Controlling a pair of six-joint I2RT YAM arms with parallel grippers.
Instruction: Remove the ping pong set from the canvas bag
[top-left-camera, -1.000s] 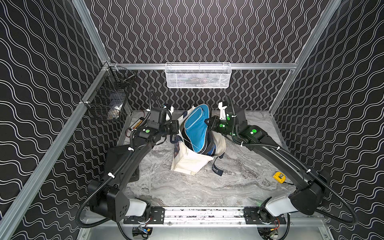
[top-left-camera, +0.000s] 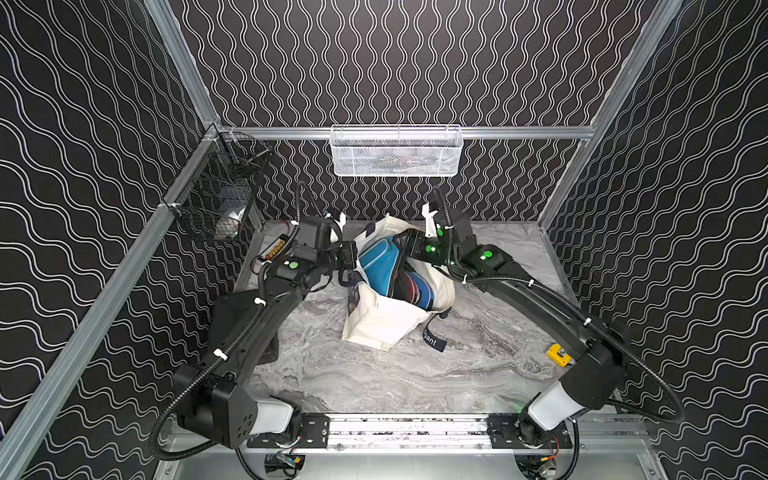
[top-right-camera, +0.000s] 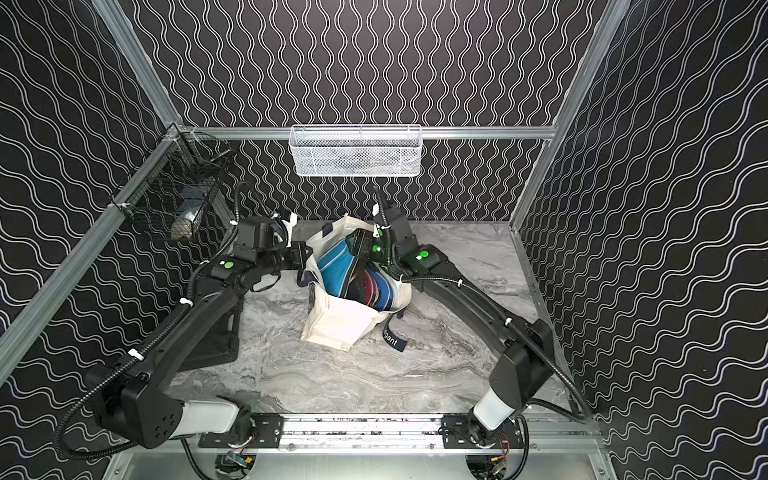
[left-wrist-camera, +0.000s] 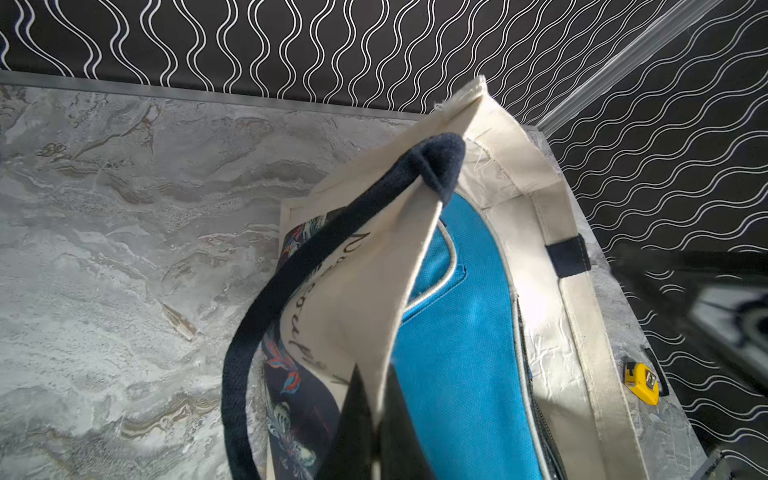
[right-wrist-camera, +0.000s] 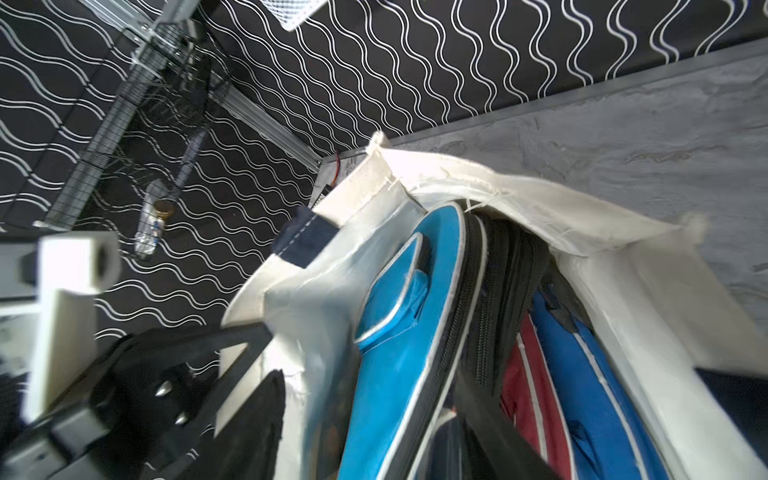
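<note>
The cream canvas bag (top-left-camera: 376, 320) sits mid-table, holding a blue zipped case (right-wrist-camera: 396, 360) beside black, red (right-wrist-camera: 532, 392) and darker blue cases (right-wrist-camera: 592, 392). In the left wrist view my left gripper is shut on the bag's thin rim, next to the dark strap. My right gripper is open inside the bag opening, its fingers low around the upper part of the blue case; in the top views it is partly hidden by its own arm.
A yellow tape measure (top-left-camera: 558, 354) lies at the right. A white mesh basket (top-left-camera: 396, 152) hangs at the back, a black wire basket (top-left-camera: 216, 192) at the left. A dark object (top-right-camera: 216, 348) lies left; the front-middle table is clear.
My right arm moved left. The blue case sank from standing high at the bag's back to lower inside, uncovering more of the other cases. The left arm barely moved.
</note>
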